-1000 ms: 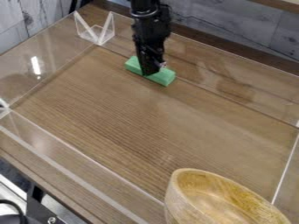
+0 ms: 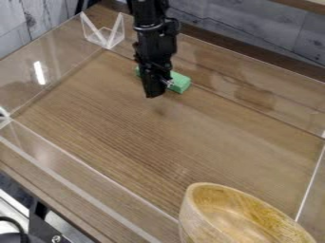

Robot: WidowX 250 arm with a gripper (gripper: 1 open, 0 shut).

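A black robot gripper (image 2: 155,82) reaches down from the top centre of the camera view, low over the wooden table (image 2: 127,152). A small green block (image 2: 178,83) lies just behind it and to its right, partly hidden by the gripper. I cannot tell whether the fingers are open or shut, or whether they touch the block.
A large yellow bowl (image 2: 241,218) sits at the front right edge. Clear plastic pieces stand at the back left and left edge. A wall runs along the back right. The middle and front left of the table are bare.
The gripper has moved down and toward the front of the table, and now covers the left part of the green block. The block looks to be in about the same place.
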